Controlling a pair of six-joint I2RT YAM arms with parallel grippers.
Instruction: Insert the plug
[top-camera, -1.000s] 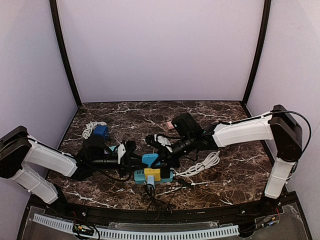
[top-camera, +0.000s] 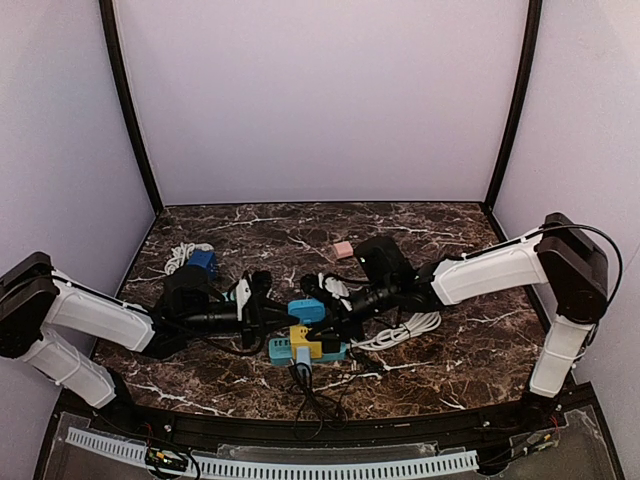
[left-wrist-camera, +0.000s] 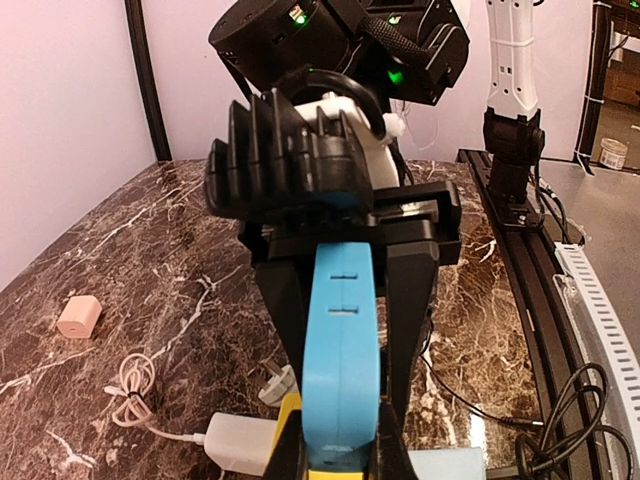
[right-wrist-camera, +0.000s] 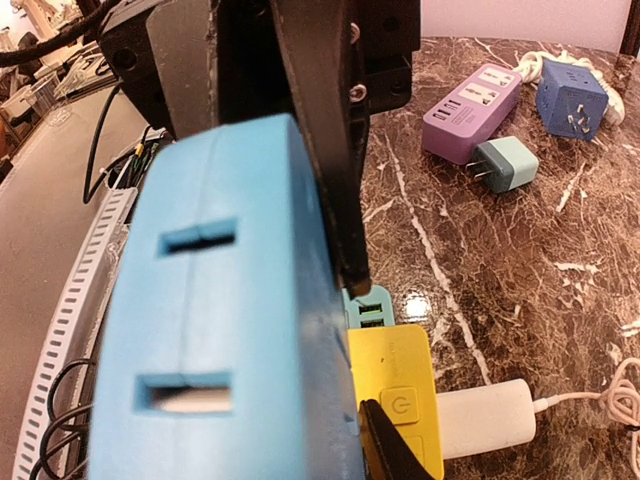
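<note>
A light blue plug block (left-wrist-camera: 340, 350) is held upright in my left gripper, which is shut on it. It hangs just over a yellow socket block (right-wrist-camera: 390, 370) that sits by a teal strip (top-camera: 280, 352) and a white adapter (right-wrist-camera: 485, 415). My right gripper (top-camera: 330, 325) faces it from the right, its fingers part open around or beside the blue block, partly hidden behind it in the left wrist view; whether it touches cannot be told.
A purple power strip (right-wrist-camera: 470, 115), blue cube (right-wrist-camera: 570, 100) and green charger (right-wrist-camera: 505, 162) lie on the left side. A pink charger (top-camera: 342, 249) is at the back. White cables lie on both sides.
The blue block and left gripper have shifted slightly to the right and up; the right gripper has drawn a little to the right.
</note>
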